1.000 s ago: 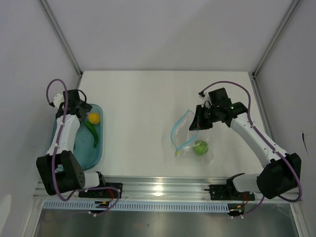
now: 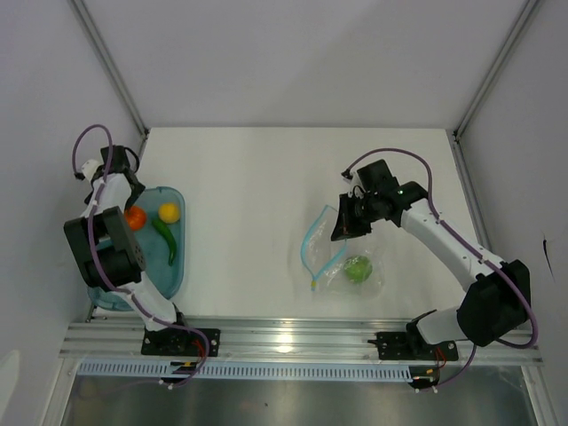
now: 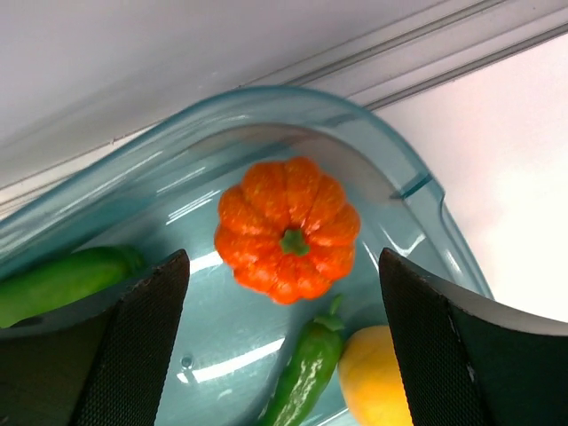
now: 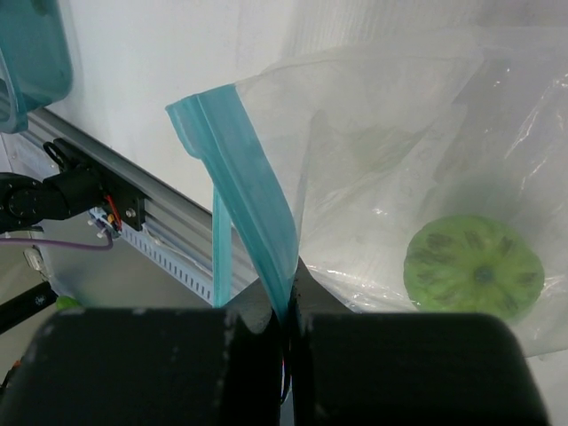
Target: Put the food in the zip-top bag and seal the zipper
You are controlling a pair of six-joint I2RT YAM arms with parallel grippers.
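Observation:
The clear zip top bag [image 4: 382, 115] has a blue zipper edge [image 4: 253, 191], which my right gripper is shut on. Its mouth gapes in the top view, and a round green vegetable [image 2: 358, 269] lies inside. Over the far left end of the blue bin, my left gripper stands open with nothing between its fingers. Between and beyond those fingers, in the left wrist view, an orange-red pumpkin-shaped vegetable [image 3: 288, 229] rests on the bin floor. A green pepper [image 3: 306, 368] and a yellow-orange round food [image 3: 376, 377] lie close to it.
The translucent blue bin [image 2: 183, 253] stands at the table's left edge, its wall rising around the food. Another green vegetable [image 3: 67, 284] lies along one side in the left wrist view. Bare white table [image 2: 244, 222] stretches between bin and bag.
My left arm has drawn back toward the left wall, uncovering the orange-red vegetable. The right gripper and the bag's blue edge have shifted slightly left.

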